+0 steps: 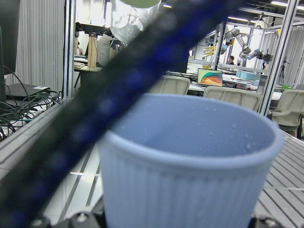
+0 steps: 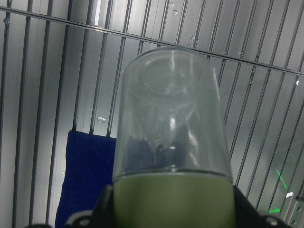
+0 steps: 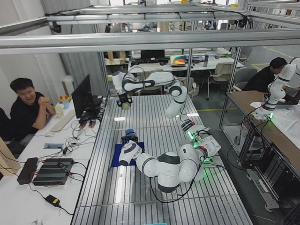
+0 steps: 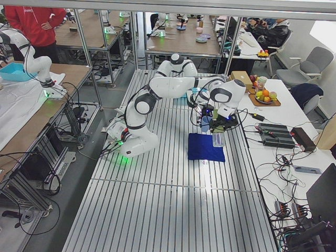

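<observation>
A light-blue ribbed cup (image 1: 185, 180) fills the left wrist view, held by my left gripper low over the blue cloth (image 4: 205, 149); in the camera left view it shows as a small blue shape (image 3: 129, 132). My right gripper (image 3: 124, 101) is raised beyond it, shut on a clear cup with a green band, which also appears at the top of the left wrist view. The cloth lies flat on the slatted table (image 4: 157, 215). The left gripper's fingers are mostly hidden.
A side desk (image 3: 56, 192) with monitor, cables and black boxes runs along one edge. Another bench with a robot arm (image 3: 276, 86) stands opposite. Much of the slatted surface is clear. A seated person (image 3: 30, 108) is beside the desk.
</observation>
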